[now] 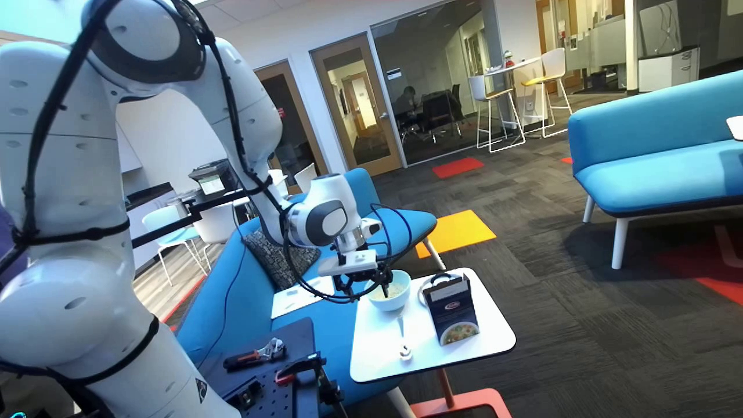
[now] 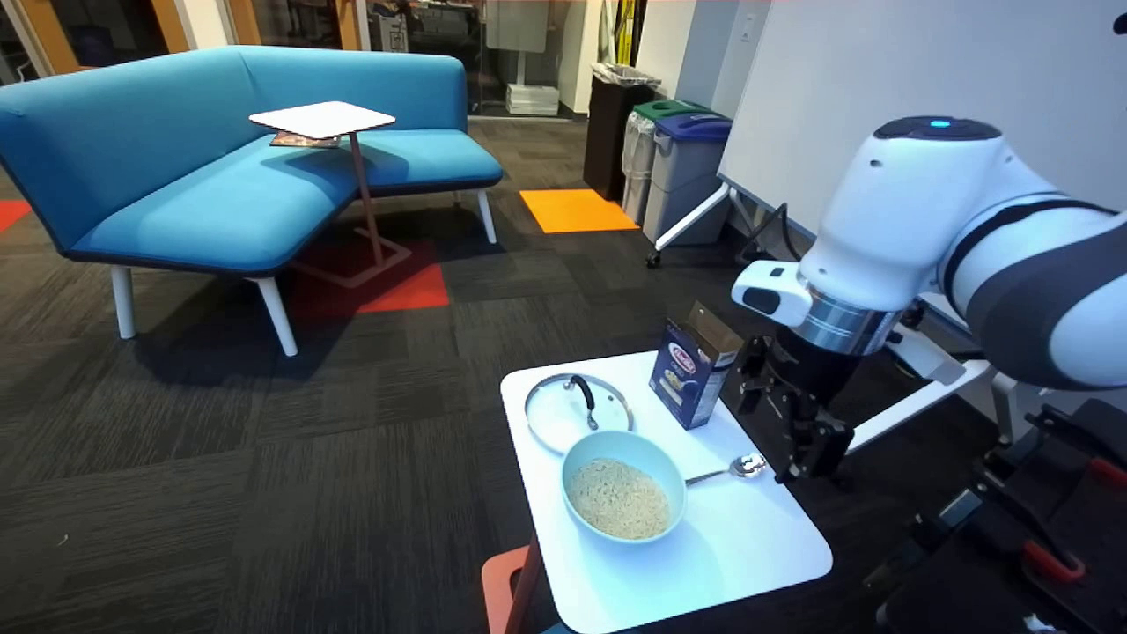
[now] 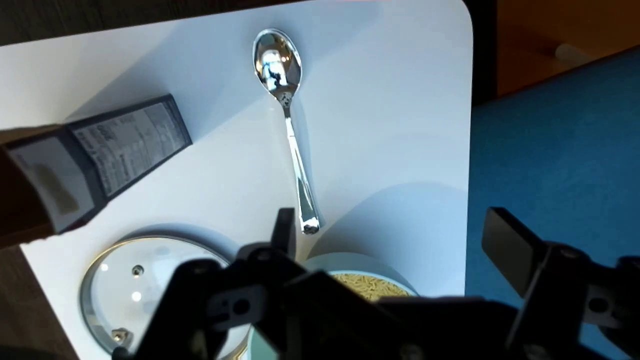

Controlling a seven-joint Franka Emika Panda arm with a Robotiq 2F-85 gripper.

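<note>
My gripper stands open above the white tabletop [image 3: 384,120], its fingers wide apart with nothing between them. A pale blue bowl [image 2: 623,442] holds small tan grains or pasta; in the wrist view the gripper's body hides much of it. A metal spoon [image 3: 294,135] lies flat beside the bowl, its handle end close to the left finger in that view. The round glass lid [image 2: 549,414] with a black handle rests on the table. Near it a dark blue box [image 2: 687,375] stands upright with its top flaps open.
A blue couch [image 3: 558,162] borders the table. In exterior view 1, a dark bench [image 1: 299,341] with a wrench [image 1: 261,354] and clamp is at the couch's near side. The table's front corner [image 2: 729,586] is bare in exterior view 2.
</note>
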